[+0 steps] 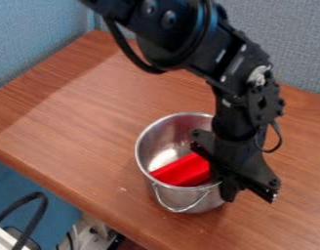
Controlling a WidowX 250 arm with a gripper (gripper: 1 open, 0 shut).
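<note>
A metal pot [163,142] with a wire handle stands near the front edge of the wooden table. A red object [179,169] lies inside it. The black gripper [230,176] is low at the pot's right side, over its rim; its fingertips are partly hidden, and I cannot tell whether anything is between them.
The wooden tabletop [85,98] is clear to the left and behind the pot. Grey-blue padded walls [287,54] stand at the back and left. Black cables [26,215] hang beyond the front-left edge.
</note>
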